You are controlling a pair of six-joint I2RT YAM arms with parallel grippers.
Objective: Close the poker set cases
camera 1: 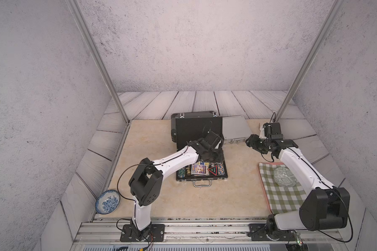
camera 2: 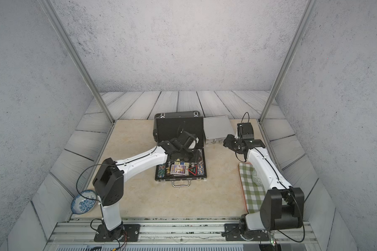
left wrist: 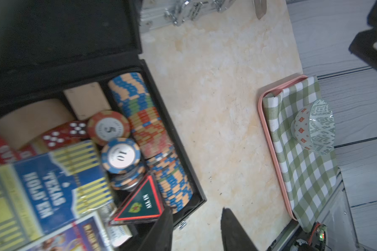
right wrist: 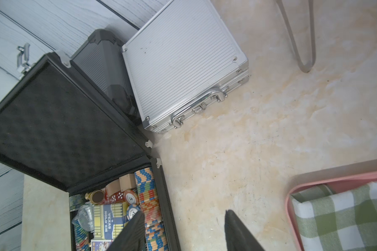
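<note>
A black poker case [camera 1: 202, 183] stands open at mid-table, its dark lid [right wrist: 62, 125] raised behind the tray. Inside it are chip stacks [left wrist: 171, 184], a Texas Hold'em card box [left wrist: 52, 188] and a triangular All In piece [left wrist: 140, 205]. Over the case's right part hovers my left gripper, fingers apart and nothing between them. A silver case [right wrist: 184, 50] lies shut at the back, beside a shut dark grey case [right wrist: 100, 62] mostly hidden by the raised lid. My right gripper is open and empty, right of the silver case's front.
On the right, a pink-rimmed tray [left wrist: 270, 146] holds a green checked cloth [left wrist: 297, 175] and a patterned bowl [left wrist: 316, 127]. A blue-white bowl [camera 1: 107, 202] sits front left. Bare table separates the black case from the tray.
</note>
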